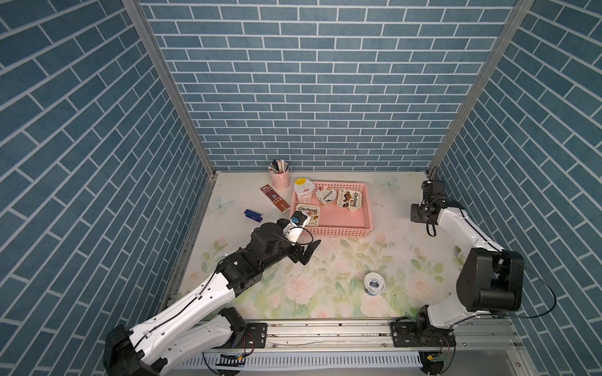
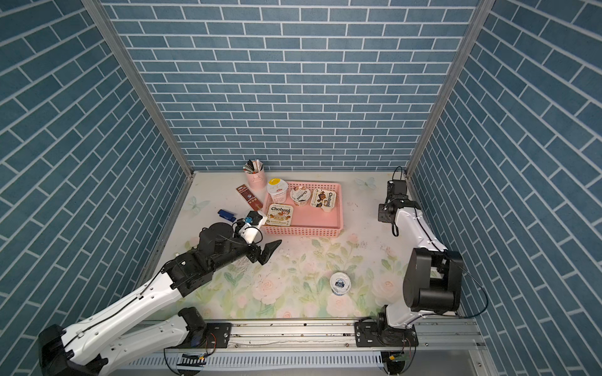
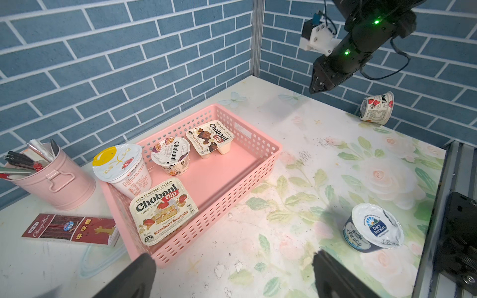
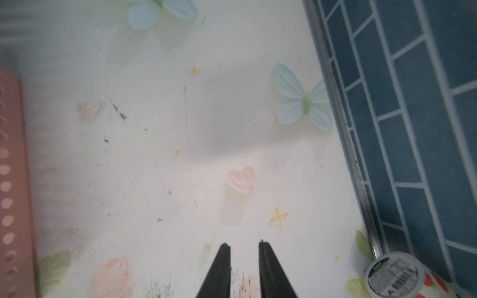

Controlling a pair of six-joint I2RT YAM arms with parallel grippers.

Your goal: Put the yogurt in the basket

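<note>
The pink basket (image 3: 268, 166) holds several yogurts: a tall cup with a yellow lid mark (image 3: 121, 168), a small Chobani cup (image 3: 171, 156), a Chobani flip tub (image 3: 211, 136) and a strawberry shortcake tub (image 3: 164, 211). Upright on the flowered table stands a Dairy Farmers cup (image 3: 373, 228). Against the right wall a Chobani cup lies tilted on its side; only its end shows in the right wrist view. By the basket's front left corner, my left gripper is open and empty. My right gripper hangs above the table's right side, slightly open, nothing between its fingers.
Left of the basket are a pink pot of utensils (image 1: 279, 178), a dark red packet (image 1: 276, 198) and a blue object (image 1: 253, 215). The right wall (image 4: 397, 99) is close to the right gripper. Open table lies between basket and right arm.
</note>
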